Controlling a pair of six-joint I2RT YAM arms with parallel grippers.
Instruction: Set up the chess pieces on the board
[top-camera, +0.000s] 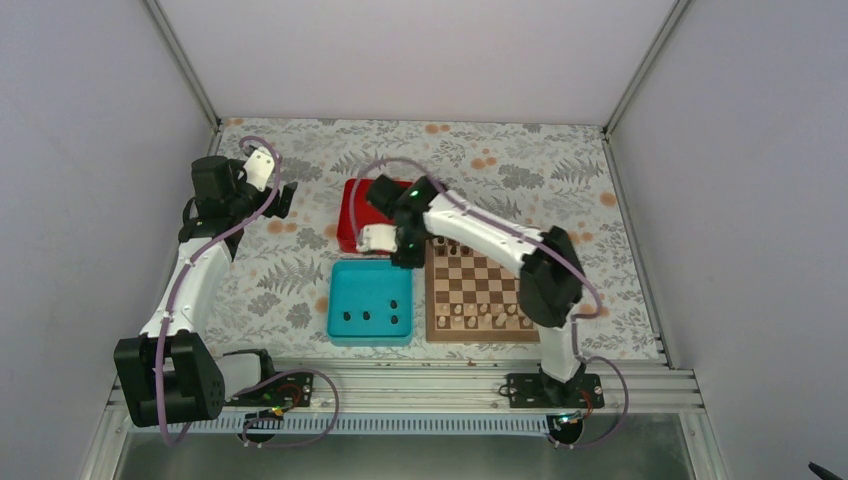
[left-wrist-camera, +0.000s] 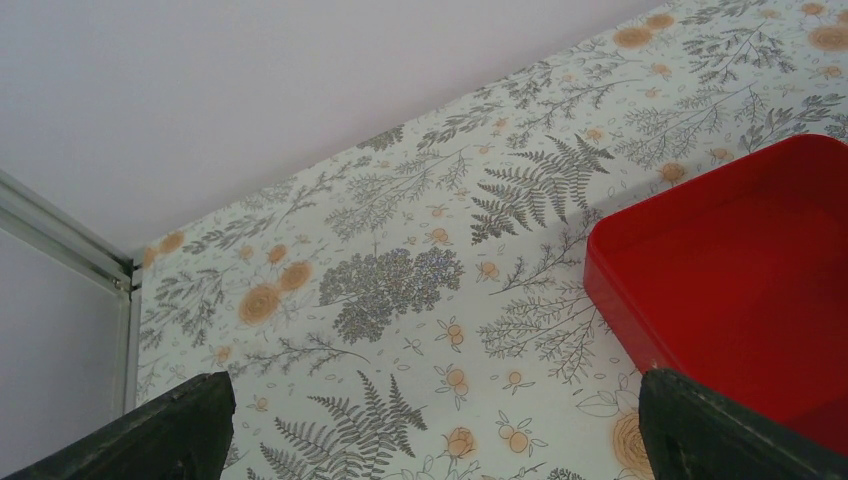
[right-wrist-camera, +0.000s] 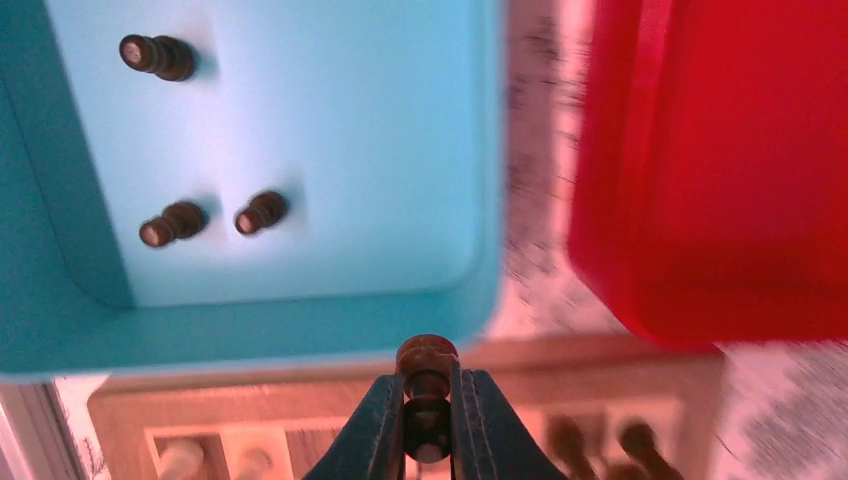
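In the right wrist view my right gripper is shut on a dark brown pawn, lifted above the near rim of the blue tray. Other dark pieces stand in the blue tray, several of them towards its front. The chessboard carries light pieces in its front rows and dark pieces at the back, partly hidden by the right arm. My left gripper hangs at the left side; its fingers are wide apart, with only tablecloth between them.
Behind the blue tray stands a red tray, bare where it shows. The right arm crosses over the board and hides part of it. Patterned tablecloth lies clear at the back and right.
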